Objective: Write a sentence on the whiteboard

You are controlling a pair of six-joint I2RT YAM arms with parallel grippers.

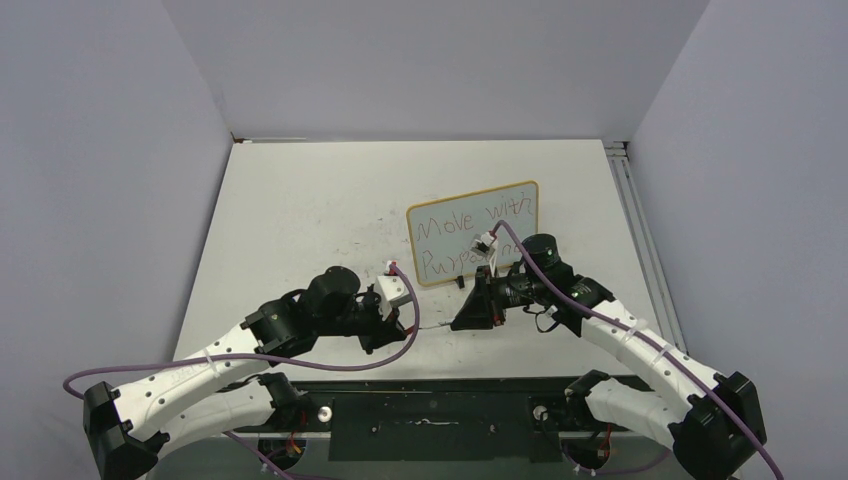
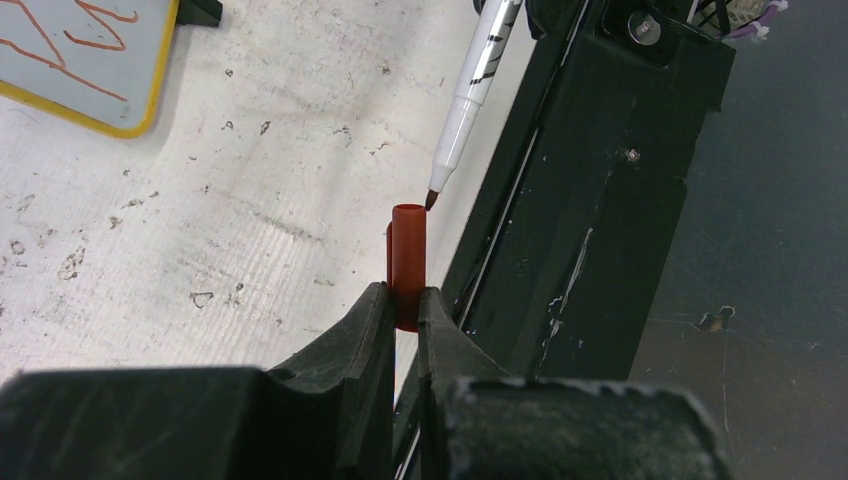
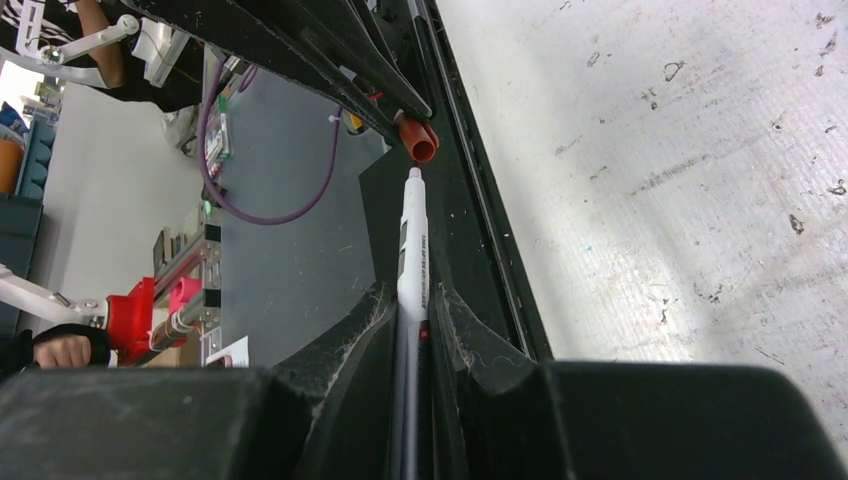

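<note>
A whiteboard (image 1: 472,231) with a yellow rim lies tilted on the table, bearing red words "Move with" and a second line partly covered by my right arm. My left gripper is shut on a red-brown marker cap (image 2: 408,260), its open end facing away from the fingers. The white marker (image 3: 412,240) is in my right gripper, which is shut on its barrel. In the left wrist view, the marker's dark tip (image 2: 431,199) appears right by the cap's mouth, slightly to its right. The tip appears outside the cap.
A small black object (image 1: 460,282) sits at the whiteboard's lower edge. The dark front edge (image 1: 430,385) of the table runs below both grippers. The white table's left side (image 1: 290,215) is clear.
</note>
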